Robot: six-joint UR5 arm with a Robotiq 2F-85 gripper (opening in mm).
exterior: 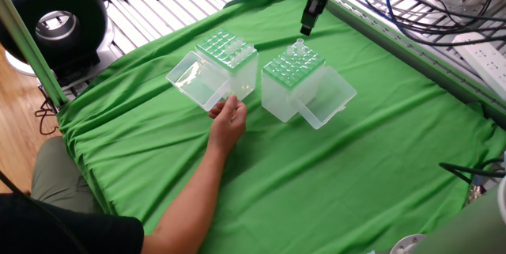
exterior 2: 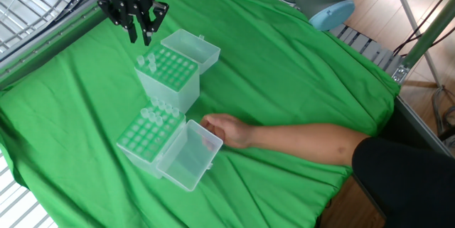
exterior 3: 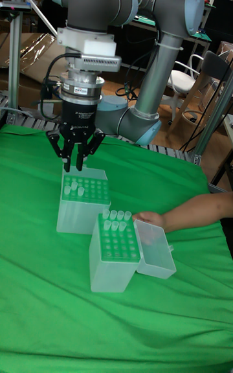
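Two clear tip boxes with green racks and hinged lids folded open stand side by side. The one nearer my gripper, box [exterior: 287,96] [exterior 2: 170,89] [exterior 3: 77,219], holds a few clear tips [exterior 3: 74,189] clustered at one corner. In the second box [exterior: 245,84] [exterior 3: 112,272], several tips [exterior 2: 160,112] stand along one end. My gripper [exterior 2: 140,40] [exterior 3: 73,166] points down above the first box's tip corner, clear of it. A narrow gap shows between its fingertips, with nothing held there. In exterior view 1 only a dark finger [exterior: 307,24] is distinct.
A person's hand [exterior: 229,119] [exterior 2: 229,130] is at the second box, by its open lid [exterior 2: 190,155]. Green cloth [exterior: 356,175] covers the table, wrinkled but free in front of the boxes. Cables [exterior: 411,17] and a power strip [exterior: 484,64] lie beyond the edge.
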